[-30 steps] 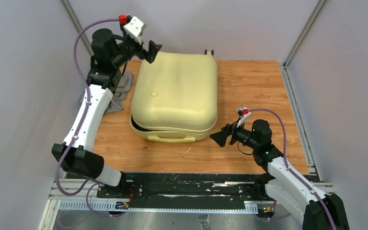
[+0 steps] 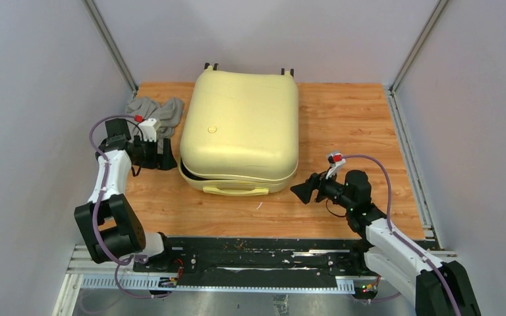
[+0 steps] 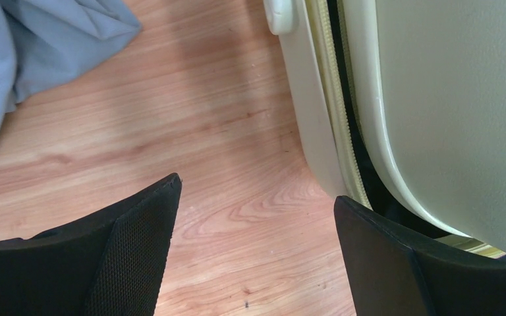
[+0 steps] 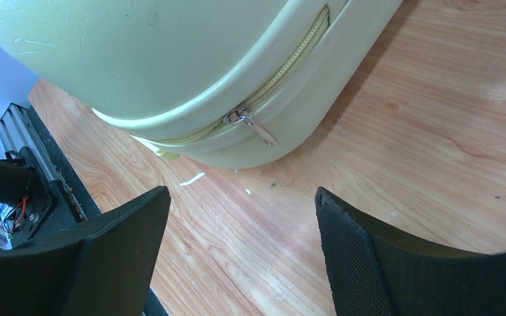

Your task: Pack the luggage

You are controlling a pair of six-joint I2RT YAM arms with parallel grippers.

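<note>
A pale yellow suitcase (image 2: 244, 125) lies flat with its lid down, its handle (image 2: 236, 191) facing the front. At its left front corner a dark gap shows between lid and base, with the zipper tape (image 3: 333, 99) running unfastened along it. On the right front corner hangs a metal zipper pull (image 4: 260, 131), and the zip behind it looks closed. My left gripper is open beside the left front corner, nothing between its fingers. Off the right front corner my right gripper stands with its fingers apart, empty and clear of the pull.
A crumpled grey cloth (image 2: 161, 113) lies on the wooden table (image 2: 349, 118) left of the suitcase, behind the left gripper. Bare table extends on the right and along the front. A small white scrap (image 4: 192, 179) lies near the front corner.
My left arm has come from above the suitcase's far left corner down to its left front side. The right arm has barely shifted; the suitcase stays put.
</note>
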